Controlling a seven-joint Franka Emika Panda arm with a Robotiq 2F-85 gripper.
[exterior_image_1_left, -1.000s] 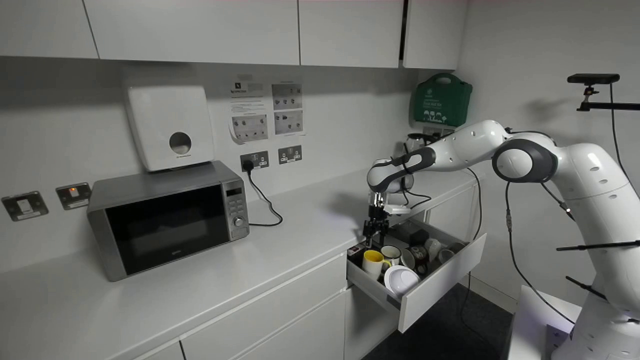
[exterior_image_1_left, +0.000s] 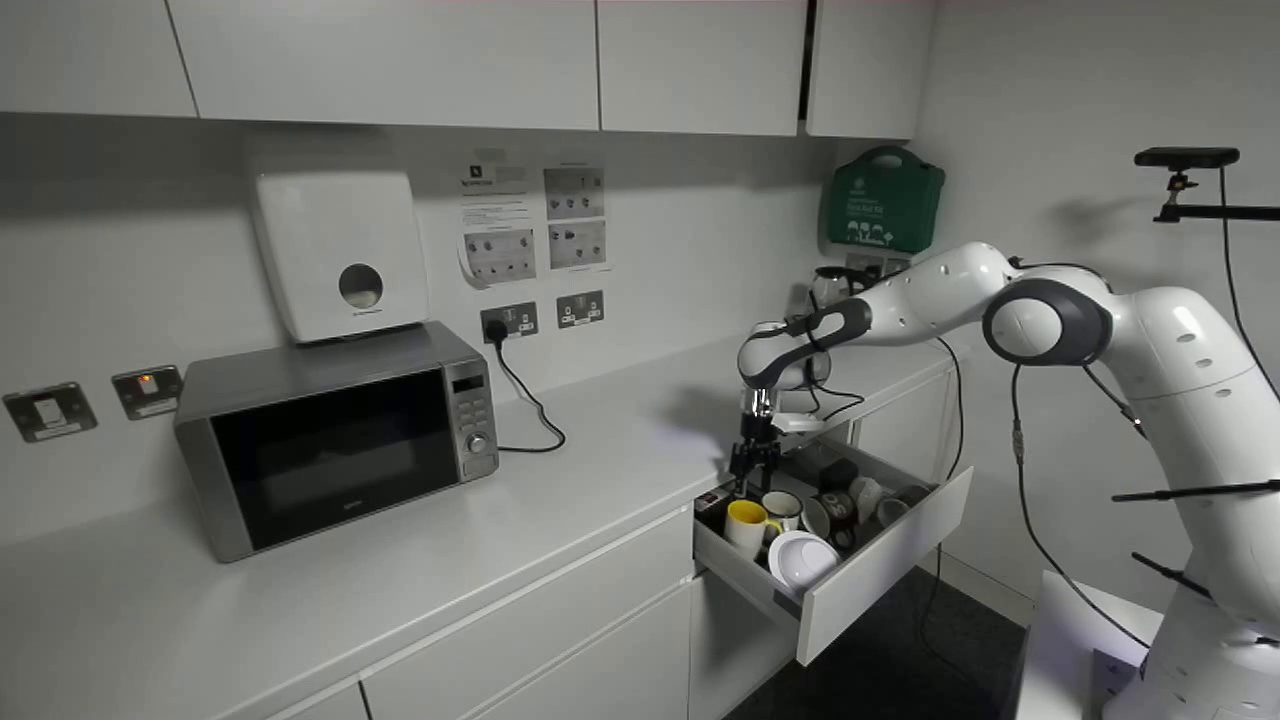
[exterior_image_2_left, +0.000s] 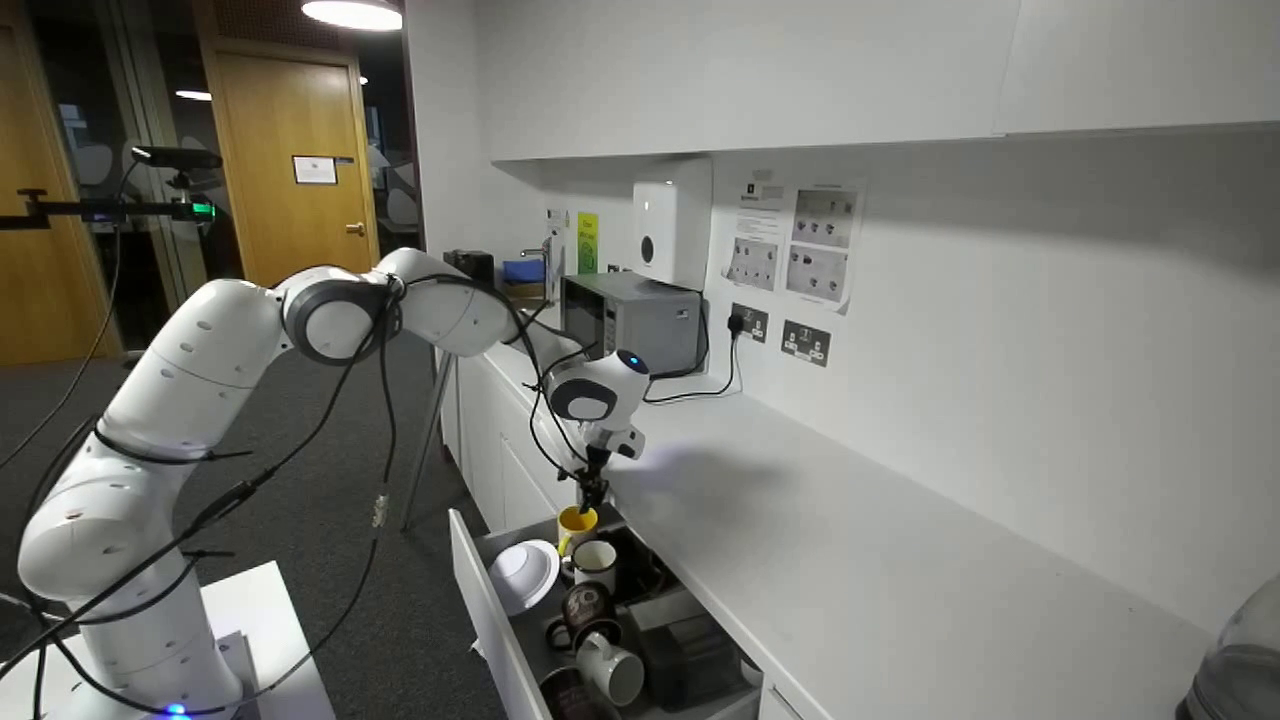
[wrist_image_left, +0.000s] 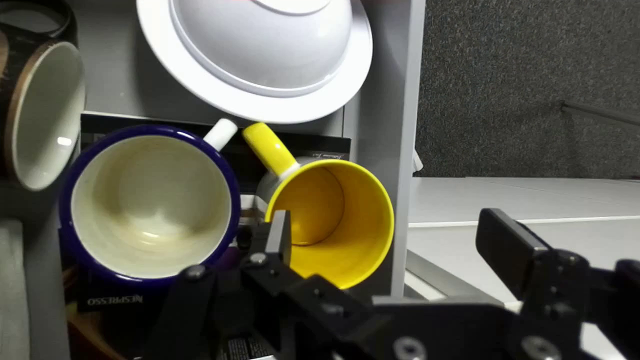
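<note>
In the wrist view my gripper is open with its fingers wide apart and nothing gripped. One finger (wrist_image_left: 279, 240) overlaps the near rim of the yellow-lined mug (wrist_image_left: 354, 222) in the image; the other finger lies beyond the drawer's side wall. That mug stands upright, its yellow handle pointing to the upper left. Next to it is a cream-lined mug with a blue rim (wrist_image_left: 147, 204). From exterior view 1, the gripper (exterior_image_1_left: 750, 478) hangs over the back corner of the open drawer (exterior_image_1_left: 882, 570), just behind the yellow mug (exterior_image_1_left: 744, 524). Whether a finger touches the mug, I cannot tell.
An upturned white bowl (wrist_image_left: 264, 48) and a dark mug lying on its side (wrist_image_left: 45, 114) crowd the drawer. More mugs fill its near part in exterior view 2. The counter (exterior_image_1_left: 600, 444) beside the microwave (exterior_image_1_left: 342, 432) is mostly clear.
In exterior view 1 the gripper and wrist have shifted very slightly to the right. The mugs, bowl and drawer look unmoved.
</note>
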